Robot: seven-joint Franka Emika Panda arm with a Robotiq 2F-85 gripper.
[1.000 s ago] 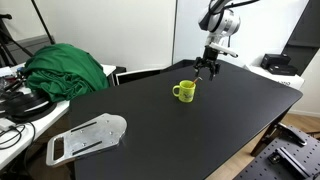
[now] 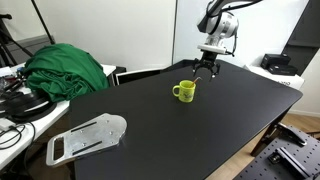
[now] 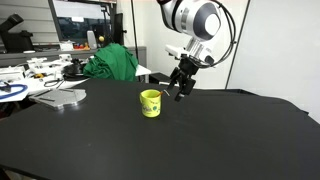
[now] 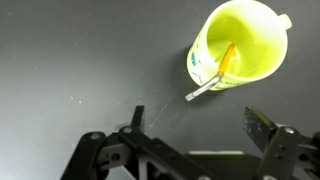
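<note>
A yellow-green mug [image 2: 186, 92] stands upright on the black table, and in exterior view 2 the mug [image 3: 150, 104] is left of my gripper [image 3: 178, 86]. Leaning inside it is a thin stick [image 4: 207, 88], orange within the mug and silvery where it pokes past the rim. The wrist view has the mug [image 4: 199, 66] at upper right, beyond my gripper. Its fingers are wide apart with nothing between them. In exterior view 1 the gripper [image 2: 207, 70] is behind and right of the mug, apart from it.
A silvery metal plate [image 2: 90, 136] lies at the table's left front corner. A green cloth heap [image 2: 68, 72] sits beyond the left edge. Much of the table [image 2: 150, 140] in front of the mug is bare.
The arm and my gripper have shifted and turned slightly at the far side of the table. The mug and its stick have stayed in place.
</note>
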